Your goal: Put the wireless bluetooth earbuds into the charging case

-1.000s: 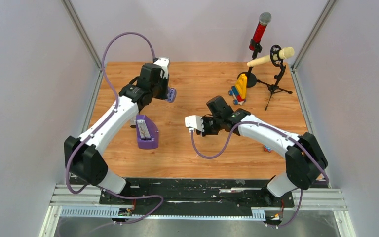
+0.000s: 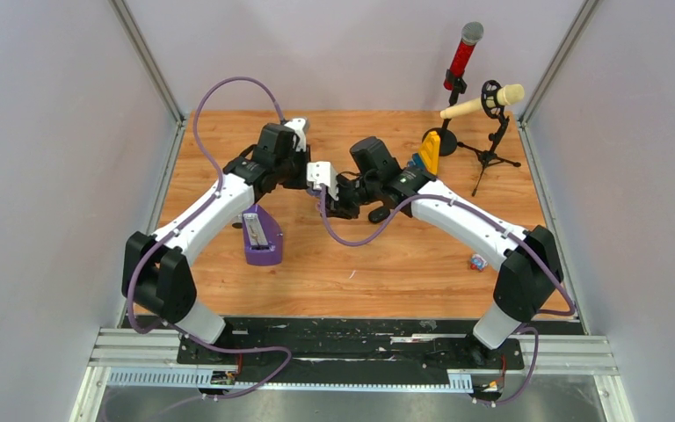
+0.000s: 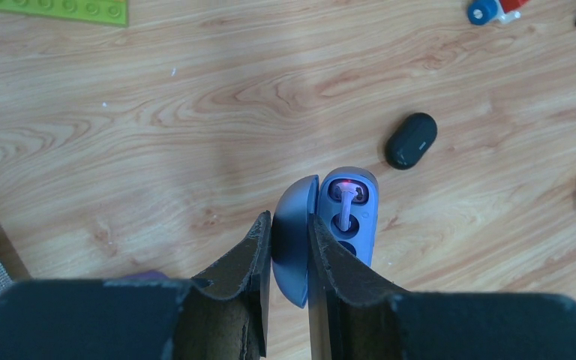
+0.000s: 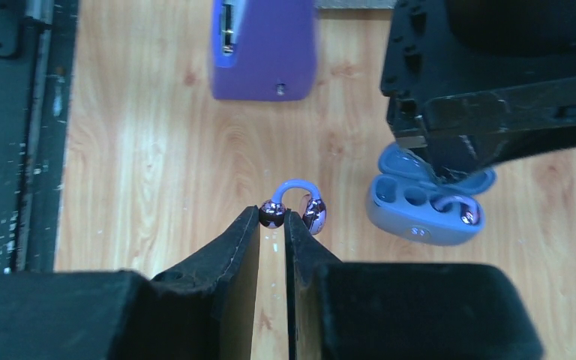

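Note:
An open blue charging case is held up by my left gripper, its lid pinched between the fingers. One earbud lies in one end of the case; round empty sockets show at the other end. A second earbud, a blue loop with shiny ends, sits at the fingertips of my right gripper, which is shut on its ball-shaped end. In the right wrist view this earbud is left of the case, apart from it. From above, the two grippers are close together, and the arms largely hide the case.
A purple box-like device stands on the table left of the grippers. A small black oval object lies on the wood. Toy blocks and two stands, one with a red tube, occupy the back right. The front middle is mostly bare.
Over the last second my right gripper has moved toward the back and slightly left, close to the case. The left gripper has shifted slightly right and toward the front.

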